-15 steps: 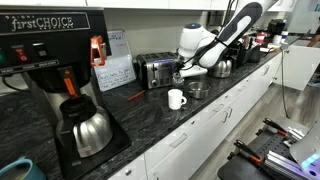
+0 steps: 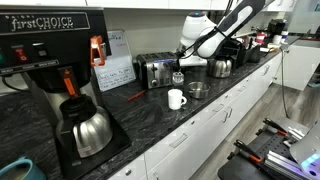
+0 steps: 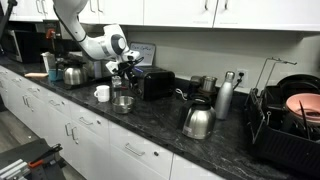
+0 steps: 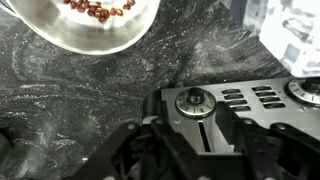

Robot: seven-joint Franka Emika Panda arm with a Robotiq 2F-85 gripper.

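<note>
My gripper is open above the counter, with its dark fingers at the lower edge of the wrist view and nothing visible between them. Below it is the steel toaster [image 4: 240,98], its knobs and slotted panel in sight. A metal bowl [image 4: 95,35] holding reddish-brown pieces lies ahead in the wrist view; from outside, the bowl [image 2: 198,90] rests near the counter's front. Between bowl and toaster, a small clear or shiny container [image 2: 178,78] stands on the counter. A white mug [image 2: 176,99] is upright beside them. The gripper's fingertips are too small to make out in either exterior view.
A pale glossy object [image 4: 290,35] enters the wrist view at upper right. The coffee maker [image 2: 50,70] occupies one counter end. A steel kettle [image 3: 199,118] and a dish rack [image 3: 285,125] stand at the other side in exterior view 2. Dark counter [image 2: 130,130] before the toaster holds a mug, a bowl and a small container.
The white arm has risen and shifted slightly to the right in exterior view 1. Bowl, mug and toaster keep their places.
</note>
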